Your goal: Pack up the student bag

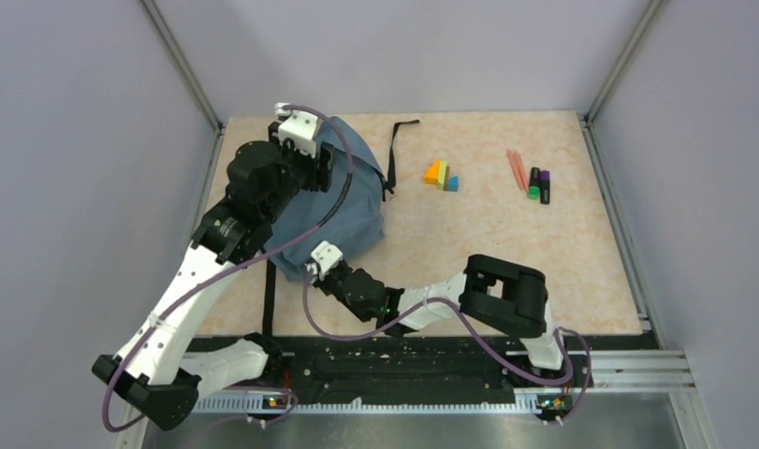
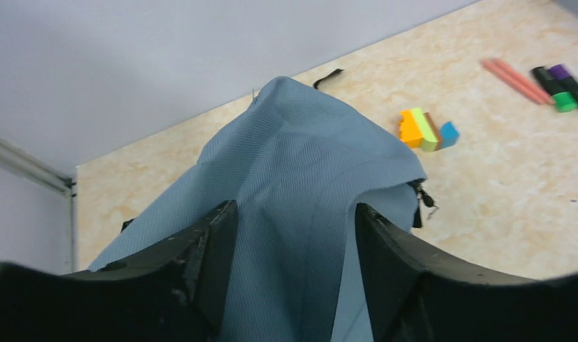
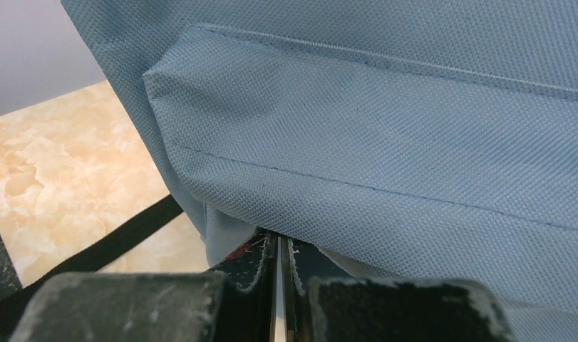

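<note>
The blue-grey bag (image 1: pixel 347 224) lies on the left of the table with black straps. Above its upper part is my left gripper (image 1: pixel 305 168), part open; in the left wrist view its fingertips (image 2: pixel 222 214) stand either side of a raised fold of fabric (image 2: pixel 286 171). My right gripper is shut at the bag's near lower edge, its tips partly hidden under a fabric flap (image 3: pixel 371 142); whether cloth is between them is unclear.
Orange, yellow and blue blocks (image 1: pixel 442 176) lie right of the bag. Pink pencils (image 1: pixel 517 170) and several dark markers (image 1: pixel 545 187) lie farther right. The middle of the table is clear.
</note>
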